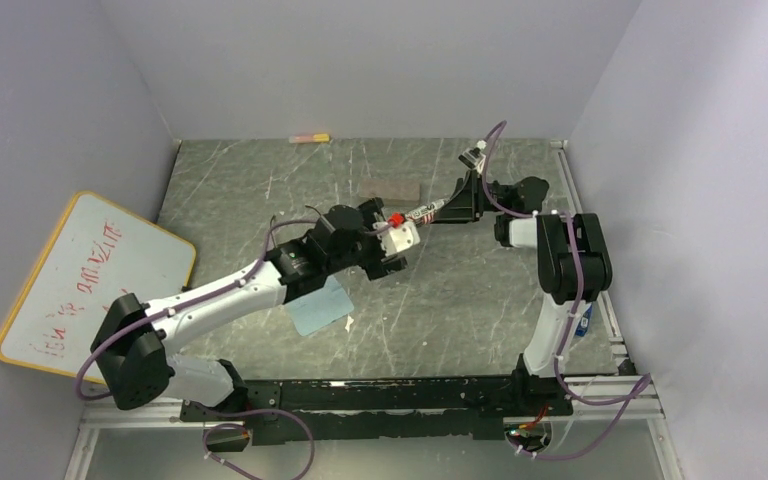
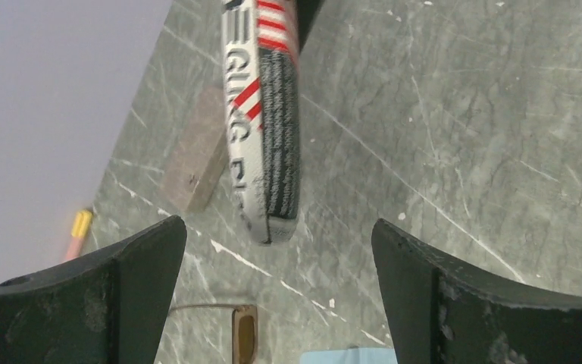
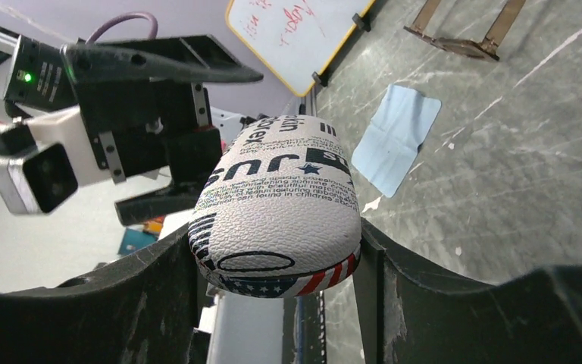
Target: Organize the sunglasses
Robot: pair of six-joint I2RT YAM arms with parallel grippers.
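Observation:
A patterned glasses case [image 1: 425, 210] [image 2: 264, 121] [image 3: 274, 199] is held in the air by my right gripper [image 1: 463, 203], which is shut on it. My left gripper stands open, its fingers facing the case with nothing between them; in the top view it is beside the case's left end. The sunglasses [image 2: 244, 334] [image 3: 461, 42] lie on the table, mostly hidden by my left arm in the top view. A light blue cloth [image 1: 318, 303] [image 3: 396, 136] lies nearer the front.
A grey-brown block [image 1: 388, 189] and a pink-yellow object [image 1: 310, 138] lie at the back. A whiteboard [image 1: 95, 285] leans at the left. A blue object [image 1: 584, 321] lies at the right edge. The front middle of the table is clear.

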